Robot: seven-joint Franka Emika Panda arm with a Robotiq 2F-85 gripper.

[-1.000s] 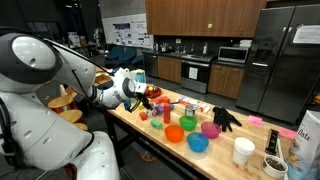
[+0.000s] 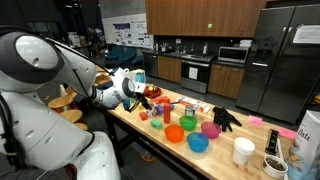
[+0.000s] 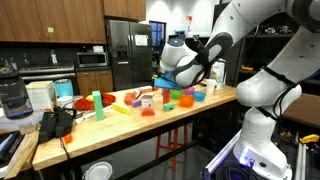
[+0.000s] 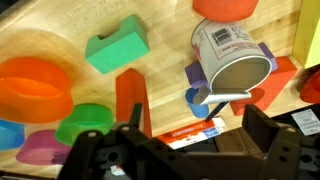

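In the wrist view my gripper stands open, its dark fingers wide apart with no object seen gripped between them. A can with a printed label (image 4: pixel 228 45) lies ahead of the fingers, its open end toward the camera. An upright-looking red block (image 4: pixel 131 92) shows close to the left finger, and a green block (image 4: pixel 118 44) lies farther off. A white spoon-like piece (image 4: pixel 213 97) sits at the can's mouth. Exterior view 2 has the gripper (image 3: pixel 163 84) over the table among the coloured items; its fingertips are small there.
An orange bowl (image 4: pixel 32 90) and a green bowl (image 4: pixel 86 121) stand to the left in the wrist view. Exterior view 1 shows a blue bowl (image 2: pixel 197 143), a white cup (image 2: pixel 243 151) and a black glove (image 2: pixel 225 119) along the table. Clutter surrounds the gripper.
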